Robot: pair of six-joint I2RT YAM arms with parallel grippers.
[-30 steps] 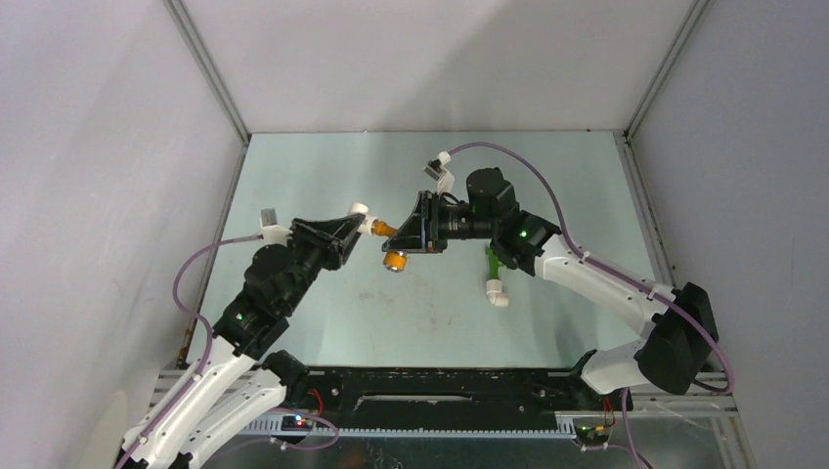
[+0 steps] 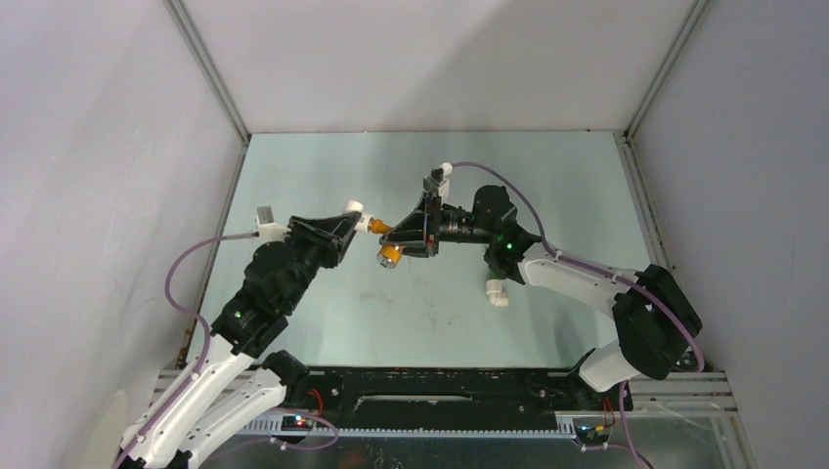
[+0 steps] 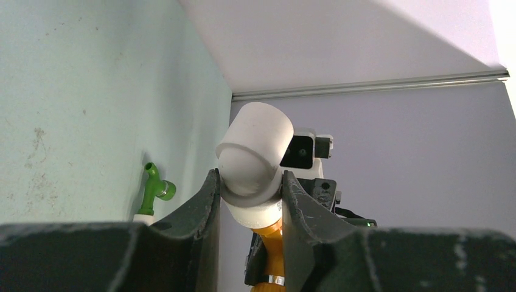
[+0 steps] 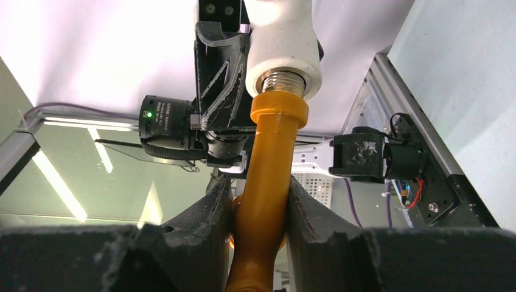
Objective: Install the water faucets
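Near the middle, my left gripper holds a white elbow fitting (image 3: 254, 137) between its fingertips, and my right gripper is shut on an orange faucet body (image 4: 271, 158). The faucet's threaded end (image 4: 281, 82) sits at the mouth of the white fitting, some silver thread showing; how far it is engaged I cannot tell. In the top view both grippers hold the joined pieces above the board, the faucet's lower orange end (image 2: 389, 254) hanging below the right gripper.
A green faucet (image 3: 152, 188) with a white fitting (image 2: 497, 293) lies on the pale board (image 2: 323, 322) at the right, partly under the right arm. Walls and rails border the board; its front middle is clear.
The right arm has turned about the held pieces, its elbow and wrist shifting, with the gripper staying near the same spot. The left arm has barely moved.
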